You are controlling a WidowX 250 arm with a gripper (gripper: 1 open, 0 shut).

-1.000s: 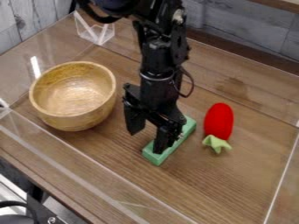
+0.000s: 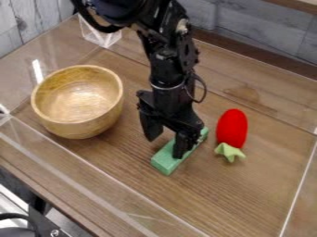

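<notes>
The black gripper (image 2: 173, 134) hangs in the middle of the camera view, open, its fingers spread over a green rectangular block (image 2: 170, 161) that lies flat on the wooden table (image 2: 99, 185). One finger reaches down near the block's upper part; whether it touches cannot be told. A red oval object (image 2: 232, 127) and a small light-green piece (image 2: 229, 152) lie to the right of the gripper.
A wooden bowl (image 2: 78, 98) stands to the left of the gripper. A clear plastic item is at the top left. The front and right of the table are mostly clear; a black cable lies at the lower left.
The gripper has shifted slightly to the right in the view and its fingers have changed position over the green block.
</notes>
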